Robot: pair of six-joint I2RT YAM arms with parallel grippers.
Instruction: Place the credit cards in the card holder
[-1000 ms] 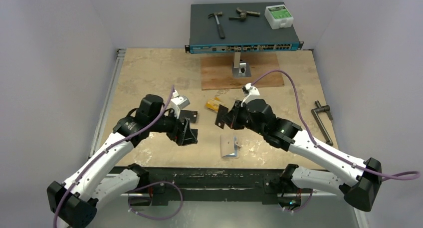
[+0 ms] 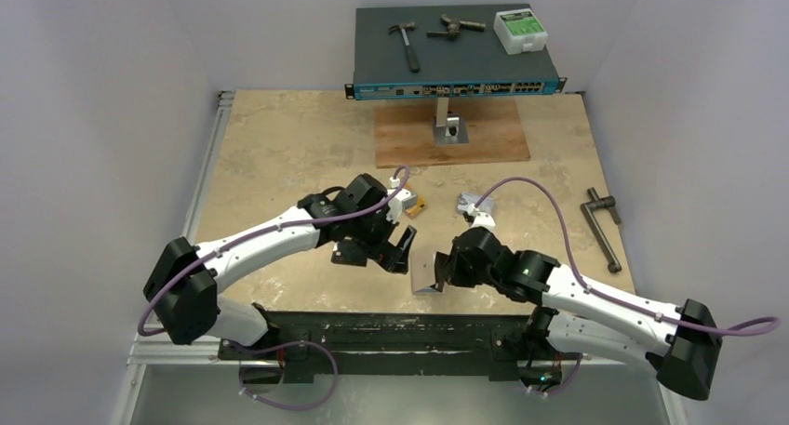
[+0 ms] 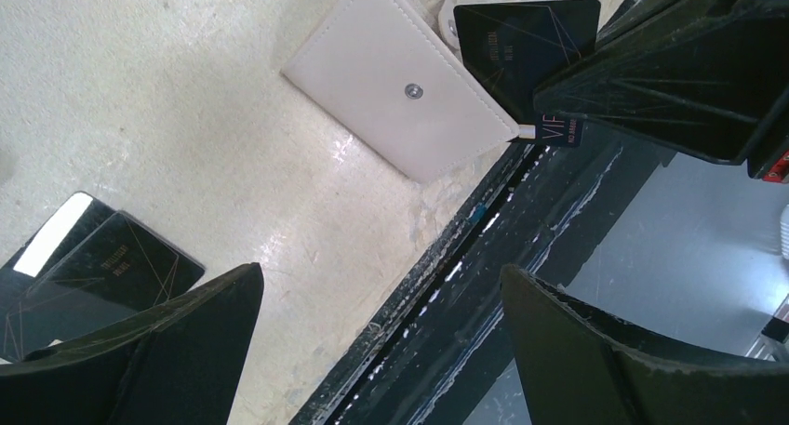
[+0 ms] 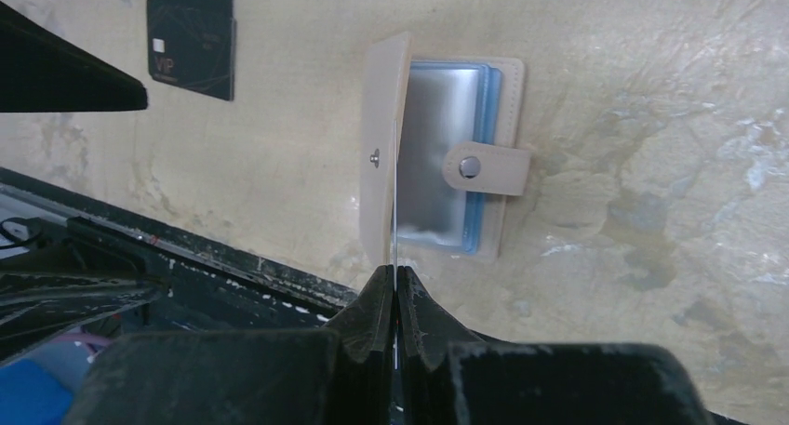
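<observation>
The pale pink card holder (image 2: pixel 423 269) lies near the table's front edge, its flap standing partly up in the right wrist view. Inside, clear and blue sleeves (image 4: pixel 437 155) show beside a snap strap (image 4: pixel 498 169). My right gripper is shut on a black VIP card (image 3: pixel 530 48), which appears edge-on as a thin line along the flap in its own wrist view. Whether the card is inside a sleeve, I cannot tell. To the holder's left, my left gripper is open and empty. More black cards (image 3: pixel 102 272) lie on the table at left.
Behind the grippers are a yellow item (image 2: pixel 418 205) and a grey packet (image 2: pixel 474 203). A dark T-shaped tool (image 2: pixel 603 228) lies at the right. The wooden board (image 2: pixel 493 132) and rack unit (image 2: pixel 447 48) stand at the back.
My right gripper has come down and forward with its card to the holder. The left gripper has moved right, from beside the loose cards to the holder's left side.
</observation>
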